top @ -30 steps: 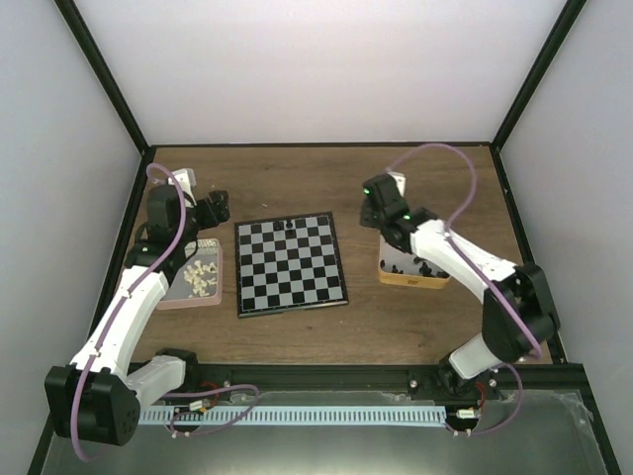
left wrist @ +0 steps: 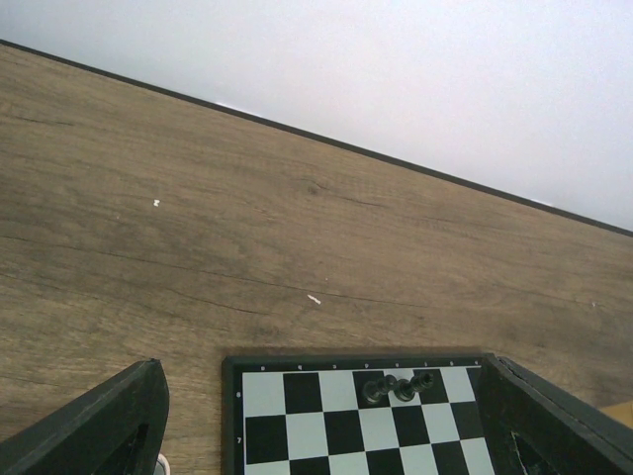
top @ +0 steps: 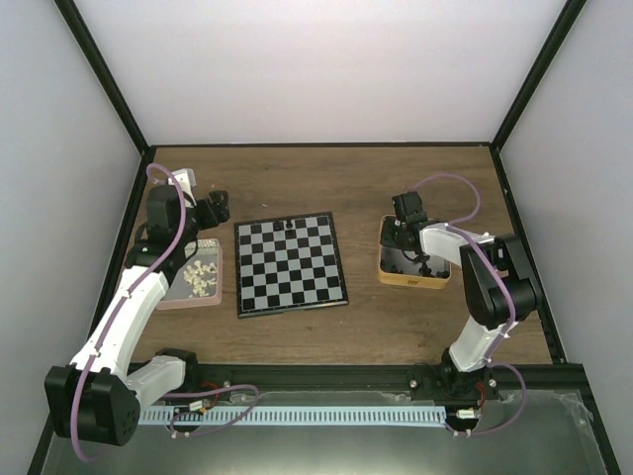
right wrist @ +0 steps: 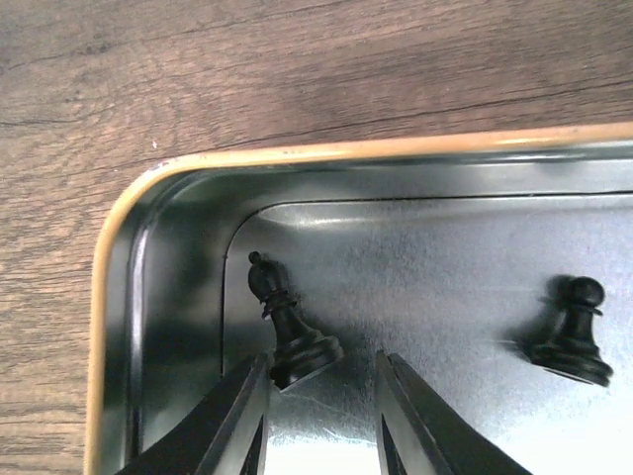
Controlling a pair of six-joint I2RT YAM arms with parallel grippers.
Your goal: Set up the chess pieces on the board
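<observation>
The chessboard (top: 291,264) lies mid-table; dark pieces (left wrist: 406,389) stand on its back row. My right gripper is open, low over the orange-rimmed tray (top: 413,280) of dark pieces, its fingertips just by a lying black bishop (right wrist: 297,336); nothing shows held. A black pawn (right wrist: 576,332) lies to the right in that tray. My left gripper hangs open at the left of the table, beside and above the pink tray (top: 193,302) of white pieces (top: 203,280).
Bare wooden table (top: 287,178) is free behind and in front of the board. Walls and a dark frame (top: 129,119) bound the space.
The left arm is unchanged.
</observation>
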